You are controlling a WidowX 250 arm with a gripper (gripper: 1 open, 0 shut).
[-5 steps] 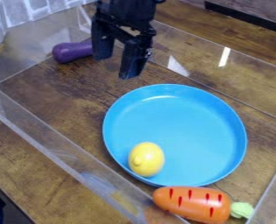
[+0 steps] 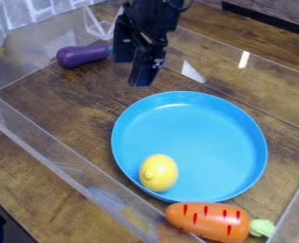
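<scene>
My black gripper (image 2: 141, 65) hangs at the upper middle of the camera view, above the wooden surface and behind the blue plate (image 2: 190, 123); it stands open with nothing visible in it. A yellow egg-shaped object (image 2: 158, 173) lies on the front left part of the plate. An orange carrot (image 2: 209, 221) with a green top lies in front of the plate. A purple eggplant (image 2: 84, 56) lies at the back left, to the left of the gripper.
A clear plastic edge (image 2: 50, 157) runs along the left and front. The wooden surface (image 2: 57, 104) is bare left of the plate and at the back right.
The gripper has shifted slightly and changed its angle over the last second. The plate, egg, carrot and eggplant have not moved.
</scene>
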